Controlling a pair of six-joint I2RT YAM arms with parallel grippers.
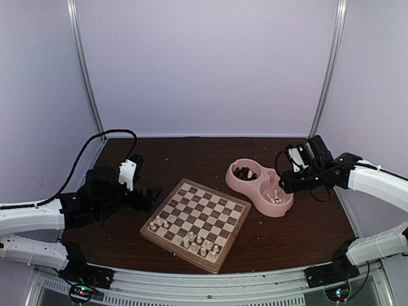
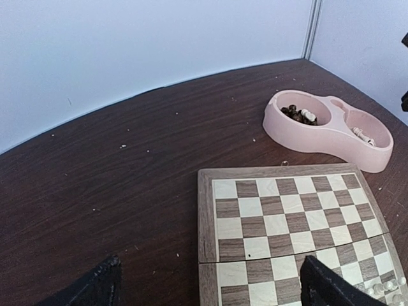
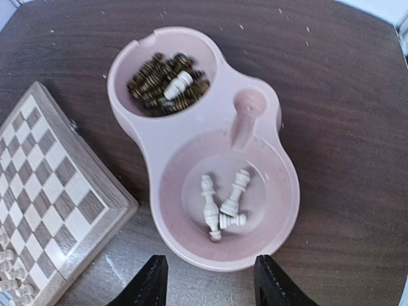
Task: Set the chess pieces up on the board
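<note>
The chessboard lies on the table with several white pieces standing along its near edges. The pink two-bowl holder is right of it: dark pieces with a white one among them in one bowl, white pieces lying in the other. My right gripper hangs above the holder's right side, fingers apart, nothing between them. My left gripper stands open and empty beside the board's left edge.
Dark table is clear behind the board and right of the holder. Pale walls bound the back and both sides.
</note>
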